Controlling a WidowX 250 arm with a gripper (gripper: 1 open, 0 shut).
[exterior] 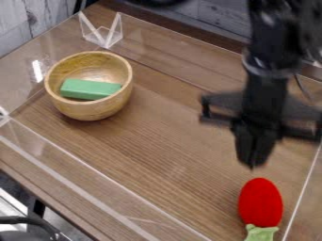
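My gripper (227, 136) is blurred as it hangs over the right side of the table, shut, with nothing seen between its fingers. Below it a red object (261, 207) with a pale green part (261, 232) lies near the front right edge. At the upper left is a wooden bowl (88, 106) with a green block (92, 88) inside.
A small clear plastic V-shaped piece (98, 32) stands behind the bowl. The wooden table (132, 165) is clear through the middle. A wall runs along the back right.
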